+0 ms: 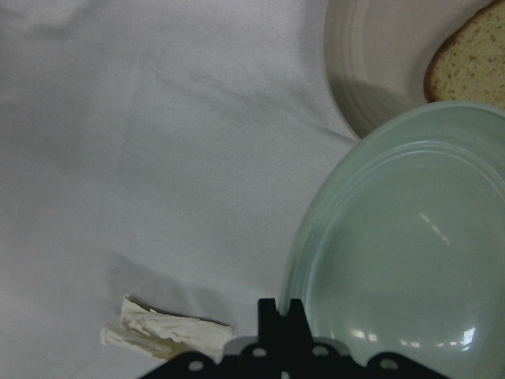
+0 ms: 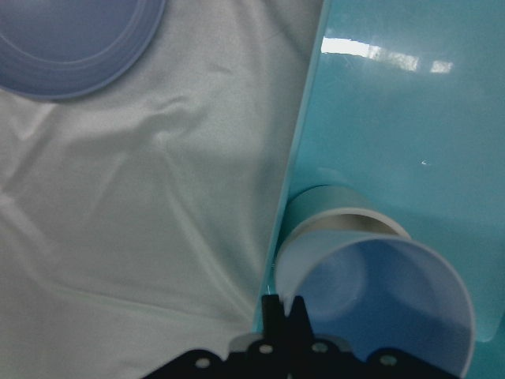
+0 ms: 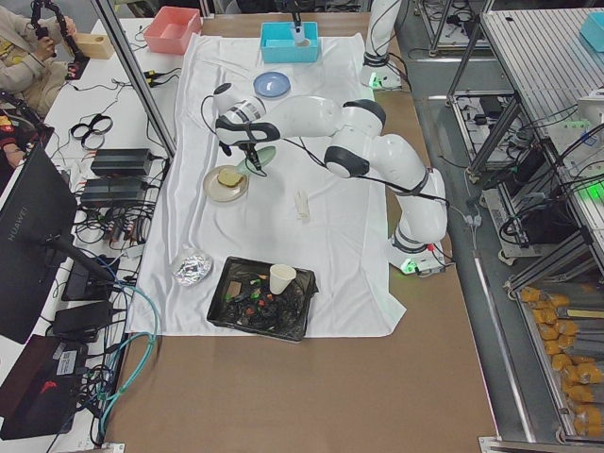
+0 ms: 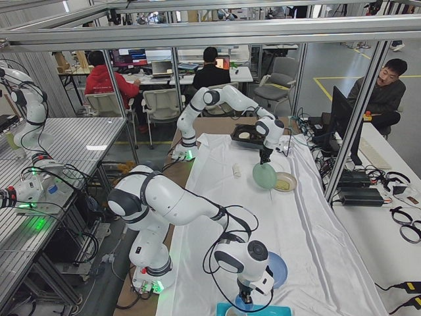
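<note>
A green plate (image 1: 402, 245) is lifted by my left gripper, which is shut on its rim, near a beige plate (image 3: 217, 192) holding a bread slice (image 1: 469, 59). The green plate partly covers the beige one in the left wrist view. A crumpled white wrapper (image 1: 166, 332) lies on the cloth. At the other end, my right gripper is shut on the rim of a pale blue cup (image 2: 371, 292) in a turquoise bin (image 3: 272, 52). Another cup (image 2: 331, 205) is behind it.
A blue plate (image 2: 63, 47) lies beside the bin. A black tray (image 3: 236, 326) with a white cup and dark items sits at the near end, beside crumpled foil (image 3: 192, 266). The white cloth has free room between them.
</note>
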